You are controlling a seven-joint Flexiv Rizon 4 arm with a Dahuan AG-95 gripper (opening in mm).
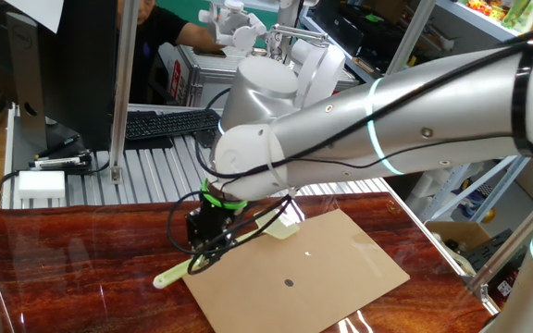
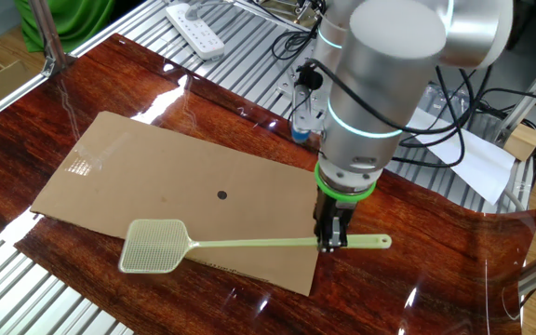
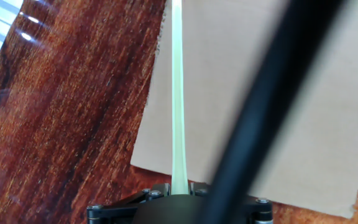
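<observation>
A pale green fly swatter (image 2: 154, 246) is held by its handle, its mesh head reaching out over the cardboard's edge in exterior view 2. My gripper (image 2: 332, 244) is shut on the handle, whose rounded end sticks out on the other side. In the wrist view the shaft (image 3: 178, 112) runs straight up from between the black fingers. The brown cardboard sheet (image 1: 313, 268) lies flat on the table and bears a small dark round spot (image 2: 222, 195) near its middle. Cables partly cover the gripper in exterior view 1.
The glossy reddish wood-patterned table cover (image 1: 72, 268) is clear around the cardboard. Behind it, on the slatted metal top, are a keyboard (image 1: 169, 124), a white box (image 1: 42, 184) and a power strip (image 2: 194, 33). A black cable (image 3: 272, 106) crosses the wrist view.
</observation>
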